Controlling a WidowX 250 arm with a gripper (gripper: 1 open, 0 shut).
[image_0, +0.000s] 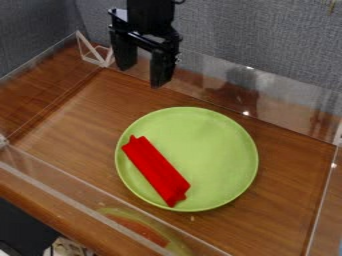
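A green plate (214, 150) rests on the wooden surface, with a long red block (156, 170) lying on its left part. My black gripper (142, 62) hangs above the back of the surface, behind the plate and away from it. Its two fingers stand apart, open, with nothing seen between them.
The wooden surface (74, 120) is clear left and right of the plate. Clear walls edge it, a white wire frame (94, 52) stands at the back left, and a grey panel (267, 40) rises behind. A yellowish curved shape shows at the front edge.
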